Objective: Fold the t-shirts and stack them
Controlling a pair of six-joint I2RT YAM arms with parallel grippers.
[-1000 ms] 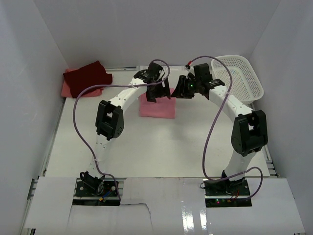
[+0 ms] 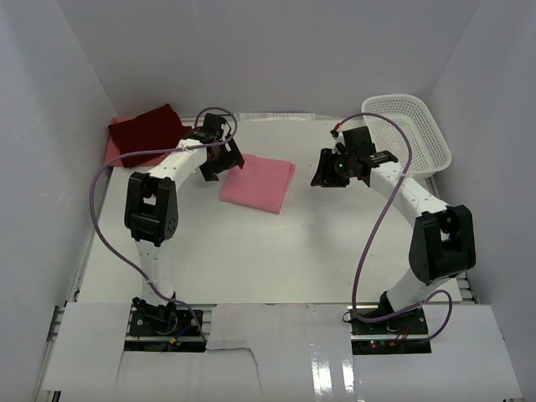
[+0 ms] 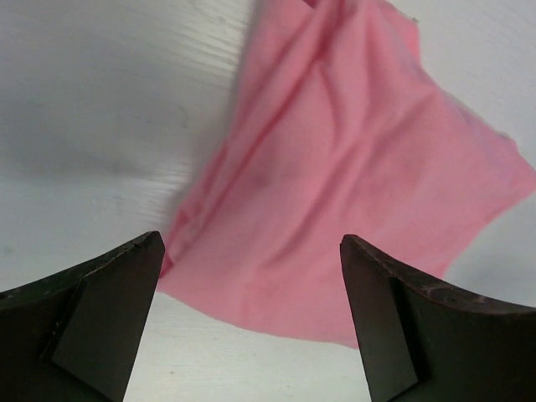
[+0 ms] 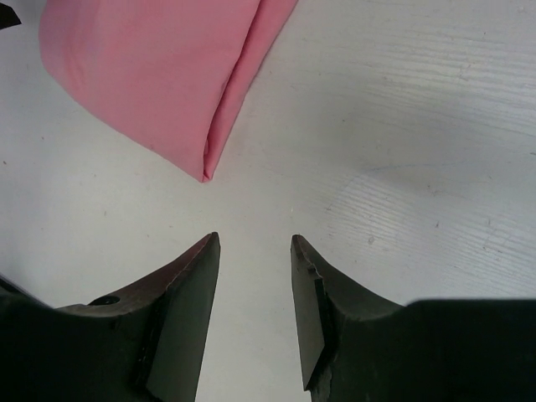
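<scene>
A pink t-shirt (image 2: 258, 184), folded to a small rectangle, lies slightly turned on the table at the middle back. In the left wrist view the pink cloth (image 3: 310, 201) shows soft creases and stretches beyond the open fingers. My left gripper (image 2: 224, 170) is over its left edge, open, with no cloth pinched. Off to the shirt's right, my right gripper (image 2: 328, 183) is open above bare table; its wrist view shows a shirt corner (image 4: 188, 142) ahead of the empty fingers. At the back left, a dark red folded shirt (image 2: 152, 134) rests on another pink one (image 2: 113, 152).
A white basket (image 2: 435, 151) stands at the back right, close behind the right arm. Grey walls enclose the table on the left, back and right. The front and middle of the white table (image 2: 251, 260) are clear.
My left gripper has moved left across the pink shirt to its left edge. The shirt has shifted left and turned a little. My right gripper has moved right and forward, away from it.
</scene>
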